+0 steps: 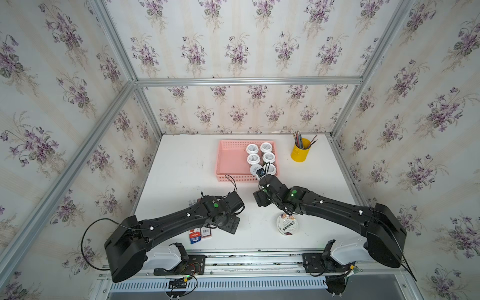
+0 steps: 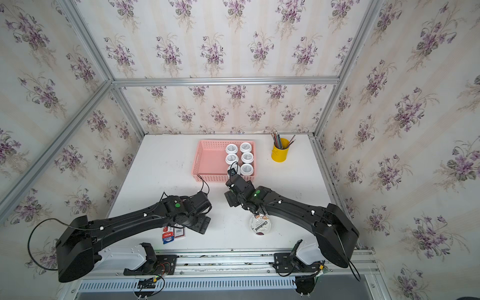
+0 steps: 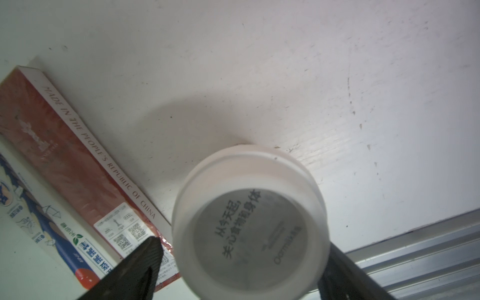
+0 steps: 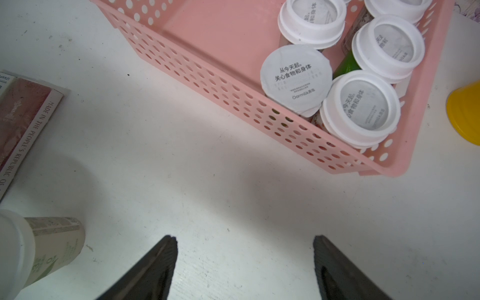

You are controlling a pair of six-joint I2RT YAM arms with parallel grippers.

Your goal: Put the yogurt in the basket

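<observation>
A white-lidded yogurt cup (image 3: pixel 250 240) stands directly beneath my left gripper (image 1: pixel 231 225), whose fingers are part open on either side of it; whether they touch it cannot be told. The cup also shows at the lower left of the right wrist view (image 4: pixel 52 245). My right gripper stands open and empty over bare table, in front of the pink basket (image 1: pixel 232 155). The basket holds several lidded yogurt cups (image 4: pixel 365 107) on its right side; its left side is empty.
Flat boxes (image 1: pixel 197 235) lie at the left front. A large Chobani tub (image 1: pixel 287 225) is at the right front, and a yellow pen holder (image 1: pixel 300 152) at the back right. The back left of the table is clear.
</observation>
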